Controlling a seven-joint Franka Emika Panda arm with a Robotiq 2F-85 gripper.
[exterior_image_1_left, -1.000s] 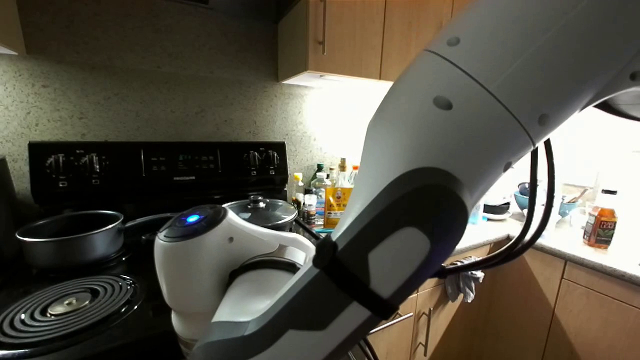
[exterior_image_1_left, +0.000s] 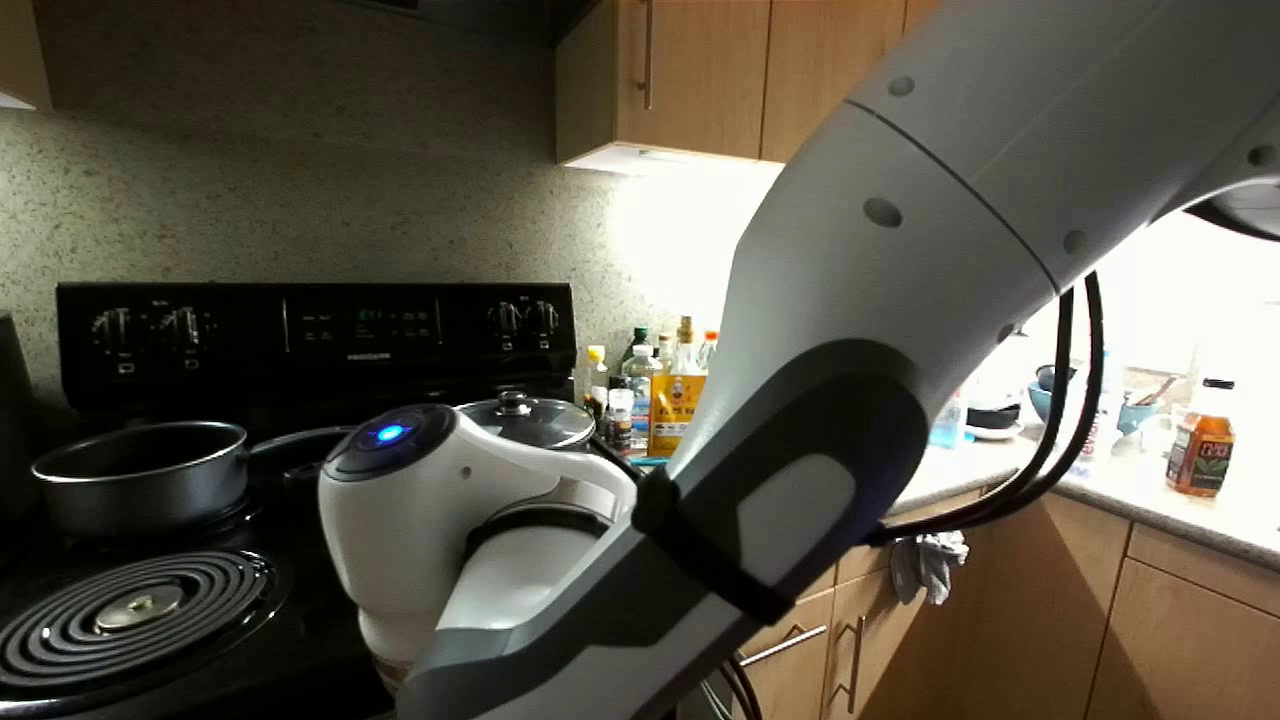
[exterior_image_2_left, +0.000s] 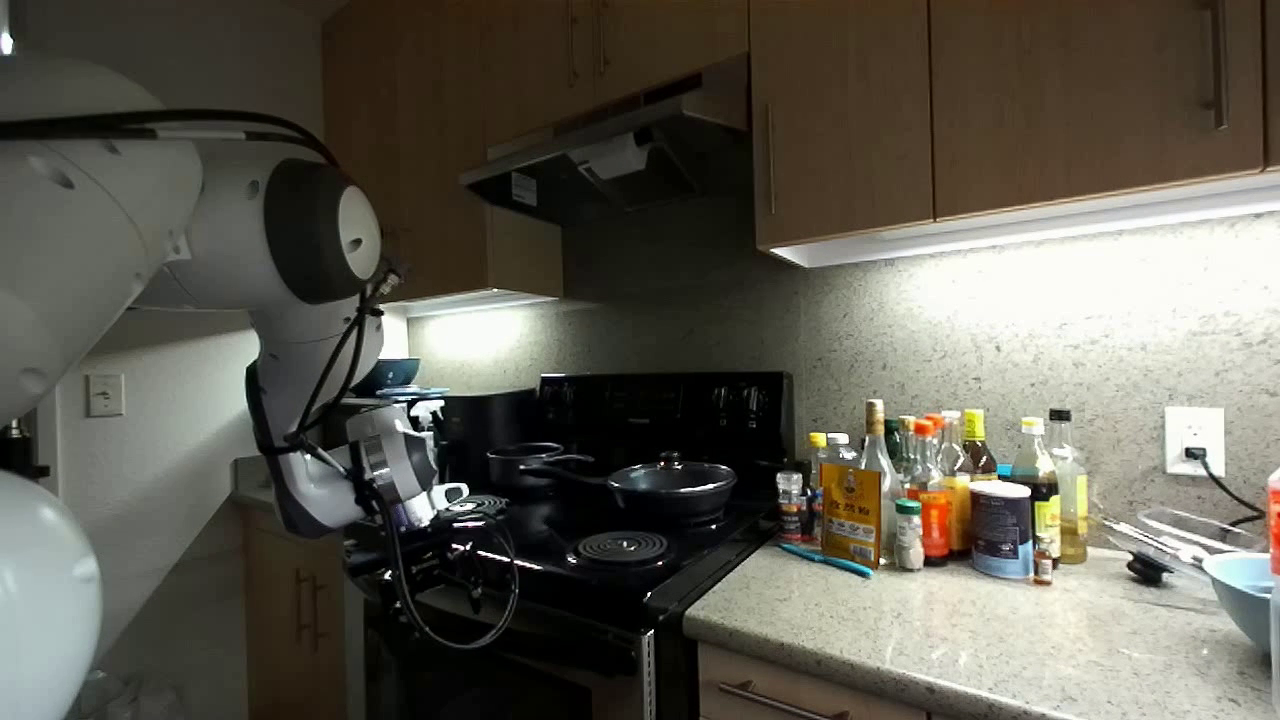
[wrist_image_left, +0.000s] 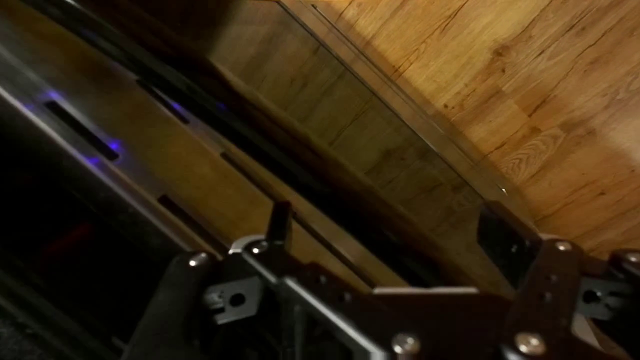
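In the wrist view my gripper is open, its two fingers wide apart with nothing held between them. Below and past the fingers runs the shiny front of the stove, with the oven door (wrist_image_left: 198, 168) crossing the view on a slant and slots along its top edge. In exterior view 2 the arm's wrist (exterior_image_2_left: 396, 462) hangs at the stove's front left, and the dark gripper is hard to make out against the black stove (exterior_image_2_left: 528, 612). Exterior view 1 shows the arm's white hand end (exterior_image_1_left: 396, 528) in front of the cooktop, its gripper out of frame.
A pot (exterior_image_1_left: 144, 480) and a lidded pan (exterior_image_2_left: 672, 488) sit on the rear burners. Several bottles (exterior_image_2_left: 930, 480) crowd the counter (exterior_image_2_left: 828, 612) right of the stove. Wooden floor (wrist_image_left: 528, 78) lies open before the oven. A range hood (exterior_image_2_left: 624, 138) hangs above.
In exterior view 1 the arm's hand end has shifted slightly to the right. The pot, pan and bottles are where they were.
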